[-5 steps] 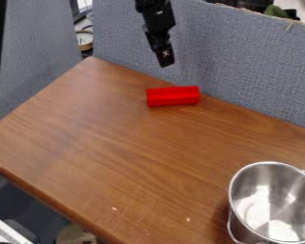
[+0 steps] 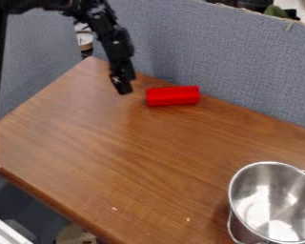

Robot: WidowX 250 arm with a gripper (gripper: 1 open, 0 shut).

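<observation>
My black gripper [image 2: 122, 82] hangs at the end of the arm at the upper left, over the back part of the wooden table [image 2: 98, 157], just left of a red cylinder [image 2: 172, 95]. The cylinder lies on its side near the back of the table. The gripper is open, its small fingers somewhat blurred, with nothing seen between them.
A steel pot [image 2: 273, 200] stands at the front right corner. Grey padded panels [image 2: 232, 71] border the back and left. The middle and front left of the tabletop are clear.
The gripper has moved left and down, from above the cylinder to beside it on the left. The cylinder and pot have not moved.
</observation>
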